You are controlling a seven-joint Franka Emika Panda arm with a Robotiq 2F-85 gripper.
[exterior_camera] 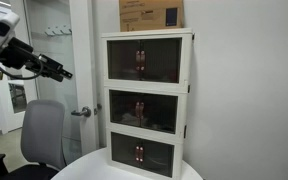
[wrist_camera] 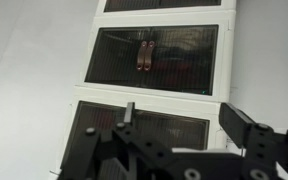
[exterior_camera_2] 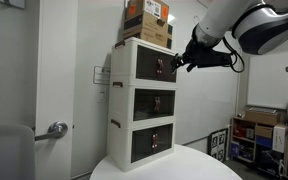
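A white three-tier cabinet [exterior_camera: 149, 87] with dark mesh doors stands on the round white table [exterior_camera: 94, 169]. All its doors look closed; the top pair [exterior_camera: 144, 60] has brown handles that meet at the middle. To the left of the cabinet and clear of it, my gripper [exterior_camera: 67, 74] hangs in the air at the height of the top tier. In the wrist view the fingers of the gripper are spread apart, with nothing held between them. Beyond them, a pair of brown handles [wrist_camera: 144, 56] shows on one tier's doors.
A cardboard box [exterior_camera: 151, 14] sits on top of the cabinet. A grey office chair [exterior_camera: 43, 132] is at the left, beside a door with a metal lever handle [exterior_camera_2: 55, 131]. The table's front is bare.
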